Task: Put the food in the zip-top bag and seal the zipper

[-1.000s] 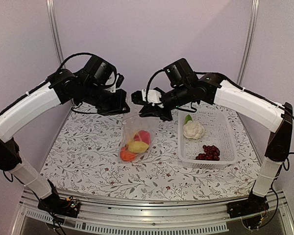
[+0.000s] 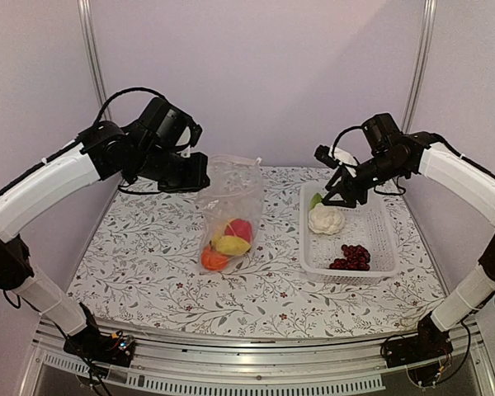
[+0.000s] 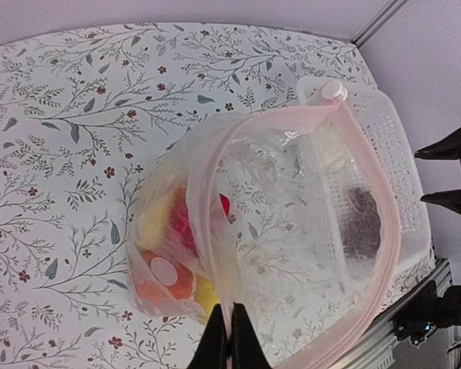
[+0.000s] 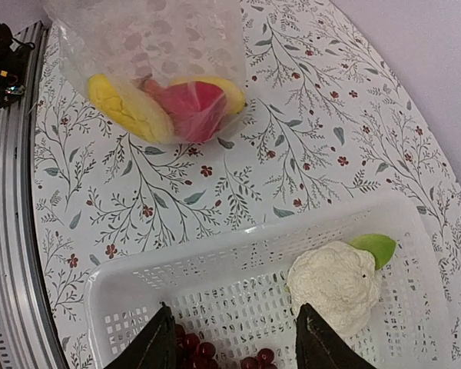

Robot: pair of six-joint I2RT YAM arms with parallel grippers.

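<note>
My left gripper is shut on the pink zipper edge of the clear bag [image 2: 229,202], holding it up; red, yellow and orange food lies in the bag's bottom. My right gripper stands open over the white tray [image 2: 308,257], with nothing between its fingers. In the tray are a cauliflower [image 4: 330,288], a green piece [image 4: 376,246] partly behind it, and dark red grapes [image 2: 351,258].
The patterned table [image 2: 132,256] is clear left of the bag and in front of the tray. Walls stand behind and at both sides, with a metal rail along the front edge.
My right gripper has moved right, away from the bag to above the tray. My left gripper has shifted slightly left with the bag.
</note>
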